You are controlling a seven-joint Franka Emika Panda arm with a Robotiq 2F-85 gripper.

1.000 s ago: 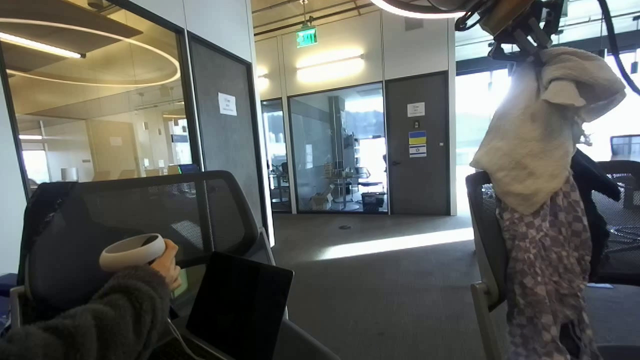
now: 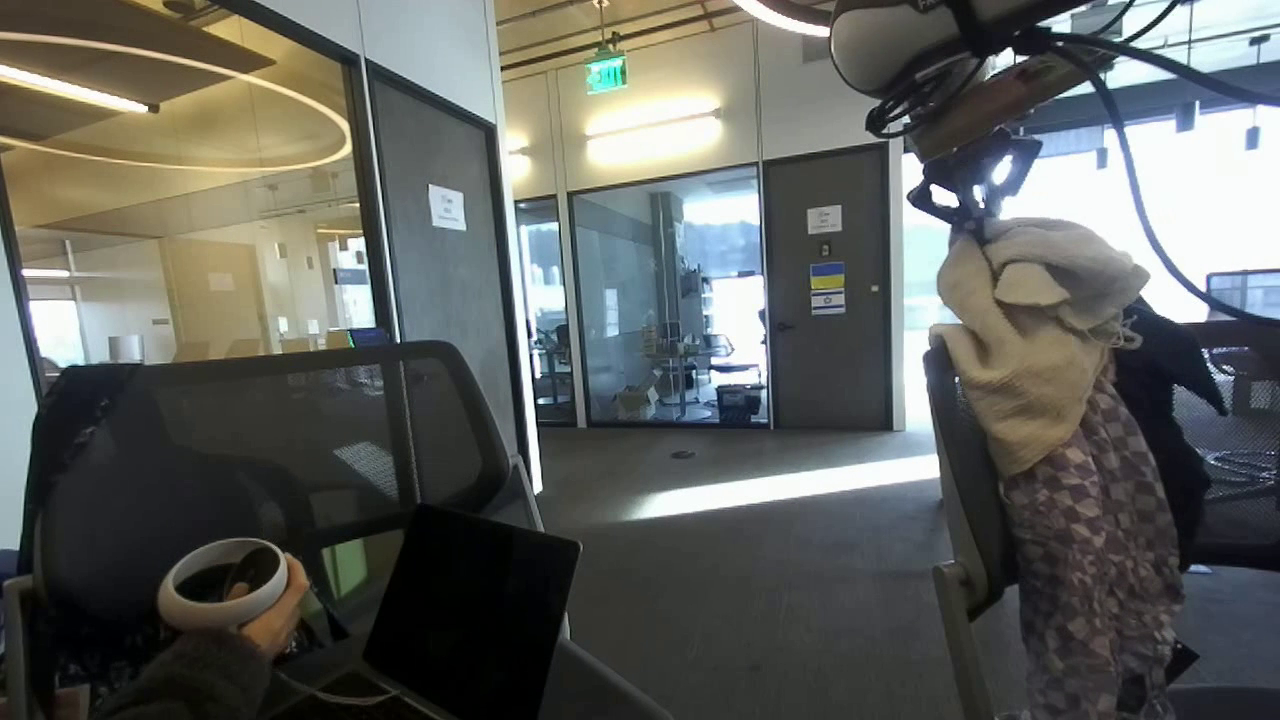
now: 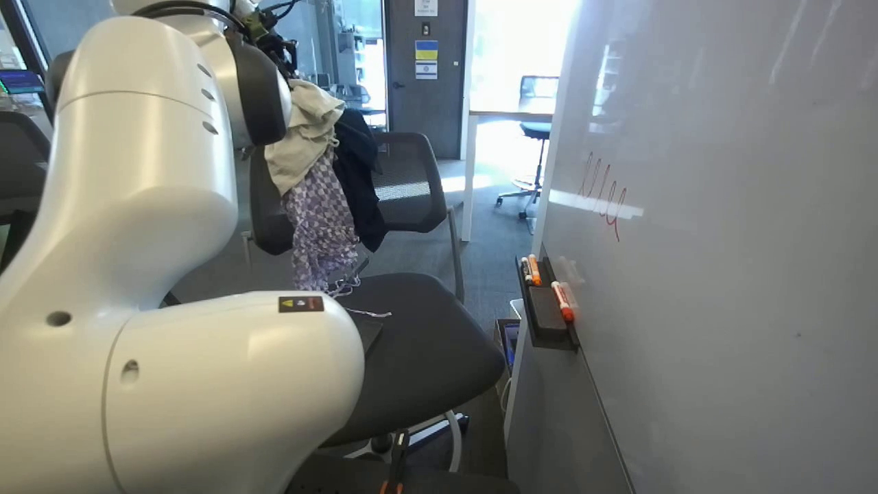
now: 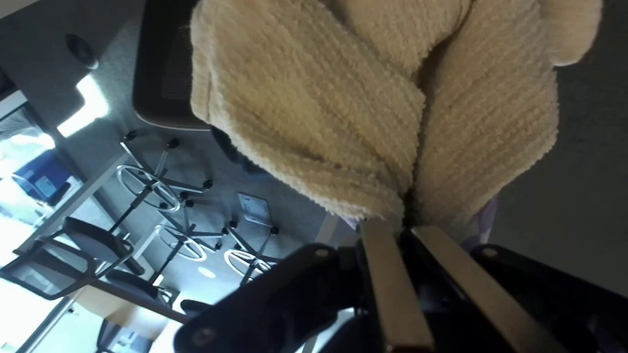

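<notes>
A cream towel-like cloth (image 2: 1032, 348) hangs from my gripper (image 2: 978, 222), whose fingers pinch its upper edge. Seen from the wrist, the same cloth (image 4: 318, 112) bunches into a fold at the tips of the gripper, which is shut on it. Below, the cloth reaches the back of a dark chair (image 2: 969, 480) and overlaps a purple checkered cloth (image 2: 1086, 540) draped there. In the second exterior view the cream cloth (image 3: 304, 136) shows beyond my arm, while the gripper is partly hidden and dark.
A dark garment (image 3: 358, 177) hangs beside the checkered cloth. A chair seat (image 3: 420, 354) lies in front, and a whiteboard (image 3: 699, 247) stands to the right. At the left, a person's hand (image 2: 278, 610) holds a white ring-shaped controller (image 2: 222, 618) near an open laptop (image 2: 474, 612).
My gripper has moved lower and to the left in the first exterior view, bringing the cream cloth down with it. The cloth now folds more over the chair back. The person's hand has lowered.
</notes>
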